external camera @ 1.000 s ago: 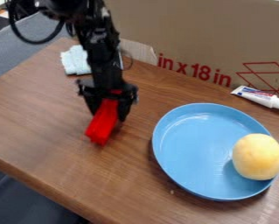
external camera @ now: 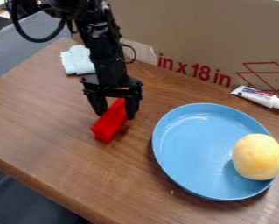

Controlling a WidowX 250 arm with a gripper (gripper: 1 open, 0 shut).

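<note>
My black gripper (external camera: 115, 107) is open, its fingers down around the upper part of a red elongated block (external camera: 108, 126) that lies on the wooden table. The block's lower end reaches out toward the front. Whether the fingers touch it I cannot tell.
A blue plate (external camera: 191, 153) with a pale yellow round object (external camera: 257, 157) is to the right. A toothpaste tube (external camera: 260, 96) lies at the back right, a white cloth (external camera: 76, 59) at the back left, before a cardboard box (external camera: 212, 35). The left and front table are clear.
My gripper has shifted slightly over the last second and is in sharper view now. The red block stays in nearly the same place.
</note>
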